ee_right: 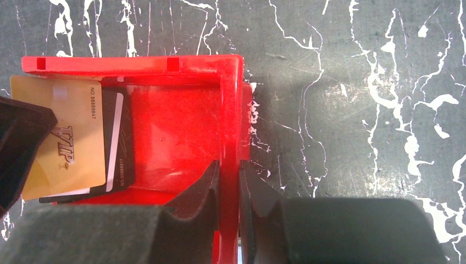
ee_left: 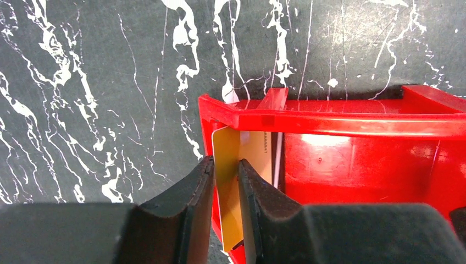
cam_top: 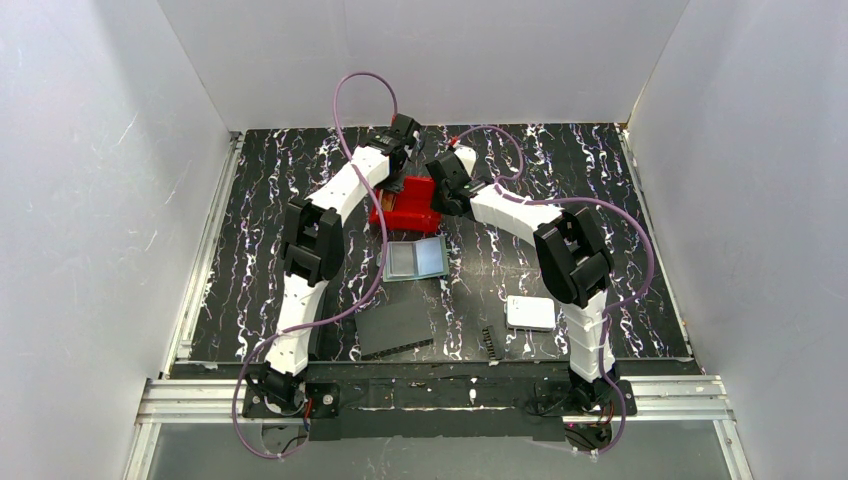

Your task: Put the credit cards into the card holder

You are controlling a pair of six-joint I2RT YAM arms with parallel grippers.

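Note:
The red card holder [cam_top: 410, 220] stands at the back centre of the table. My right gripper is shut on its right side wall [ee_right: 231, 121]. In the holder's left end, a gold VIP card [ee_right: 66, 137] leans in front of a dark card with a pale stripe [ee_right: 127, 148]. My left gripper is part open at that end, its fingers [ee_left: 206, 168] a little apart on either side of the gold card [ee_left: 228, 192]. The card's lower edge is hidden from view.
In front of the holder lies an open clear case [cam_top: 415, 259]. Farther forward are a dark flat panel [cam_top: 394, 325], a small black strip [cam_top: 490, 342] and a white box [cam_top: 530, 313]. The holder's right part is empty inside.

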